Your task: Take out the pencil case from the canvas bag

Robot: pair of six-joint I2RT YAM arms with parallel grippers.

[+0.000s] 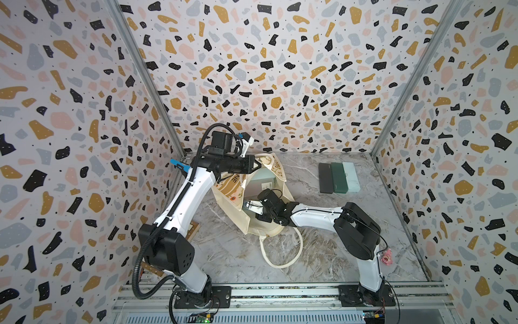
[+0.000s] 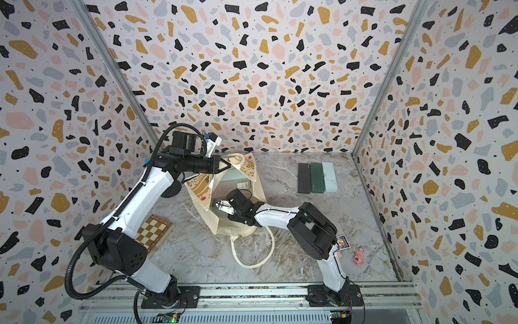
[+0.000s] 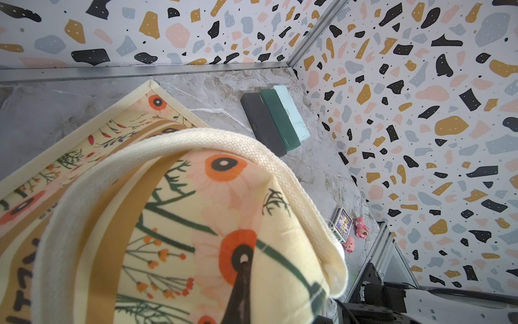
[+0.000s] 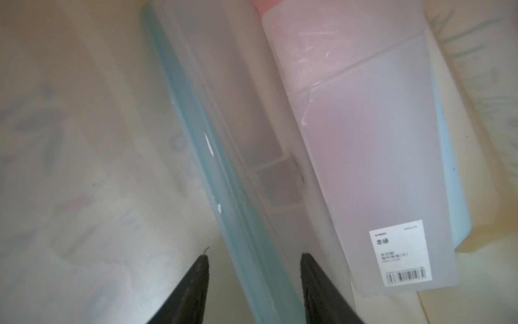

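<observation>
The canvas bag (image 1: 250, 218) lies on its side with its mouth facing the front, floral print on its cloth. At the back of its rim my left gripper (image 1: 255, 163) is shut on the bag's cloth; one dark finger (image 3: 241, 297) shows against the print, while the other is hidden. My right gripper is inside the bag, its fingers apart. A long translucent case with a teal side (image 4: 218, 189) runs down between and beyond them; whether it touches either finger I cannot tell. Beside it lies a frosted, pinkish-white case (image 4: 377, 156) with a barcode label.
Dark grey, green and pale mint boxes (image 2: 317, 178) lie side by side at the back right. A checkered board (image 2: 152, 232) is left of the bag. A pink figure (image 2: 358, 256) sits at the front right. Marble tabletop (image 2: 280, 167) is partly covered right of the bag.
</observation>
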